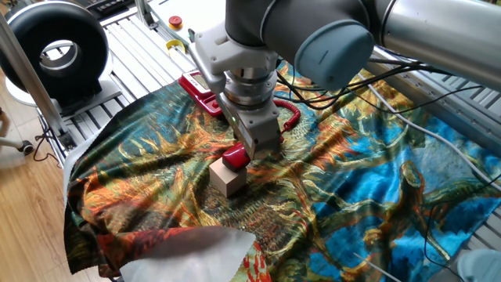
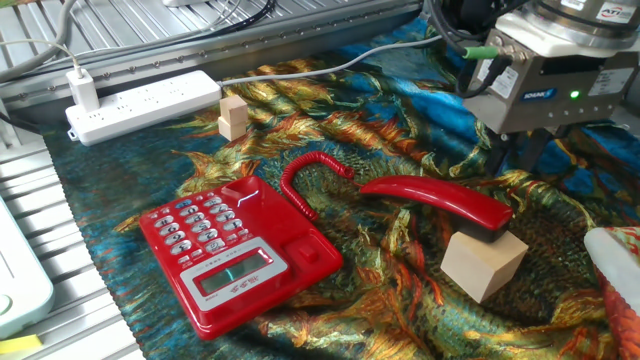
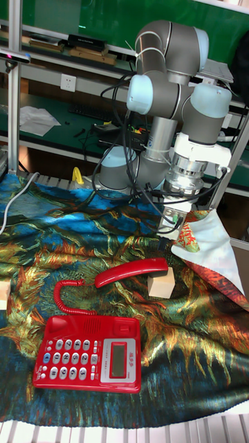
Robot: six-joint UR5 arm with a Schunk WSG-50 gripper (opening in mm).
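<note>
A red telephone base [image 2: 240, 250] with a keypad and small display lies on the patterned cloth. Its red handset [image 2: 435, 193] is off the base, one end propped on a pale wooden block [image 2: 484, 265] and the other sloping down towards the coiled cord [image 2: 303, 175]. Behind the handset in exterior view 2, my gripper [image 2: 514, 160] points down with its two dark fingers apart and nothing seen between them. Exterior view 3 shows the gripper [image 3: 165, 241] above and behind the propped end of the handset [image 3: 131, 270]. In exterior view 1 the gripper body hides most of the handset.
A white power strip [image 2: 145, 108] and two small wooden blocks [image 2: 232, 118] are at the cloth's far side in exterior view 2. The cloth [image 1: 156, 180] is rumpled, with a folded corner [image 1: 196, 254]. Black cables [image 1: 344, 92] hang by the arm.
</note>
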